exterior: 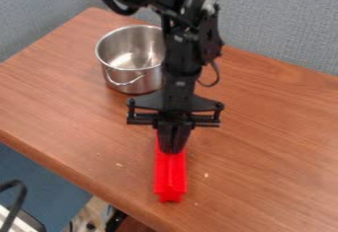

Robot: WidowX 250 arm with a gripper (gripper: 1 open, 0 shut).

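Observation:
A long red bar (171, 178) lies on the wooden table, pointing toward the front edge. My black gripper (173, 143) is over the bar's far end with its fingers drawn together, covering that end. Whether anything sits between the fingers is hidden.
A steel pot (122, 56) with a wire handle stands at the back left, behind the arm. The table (264, 147) is clear on the right. Its left edge drops to a blue floor area.

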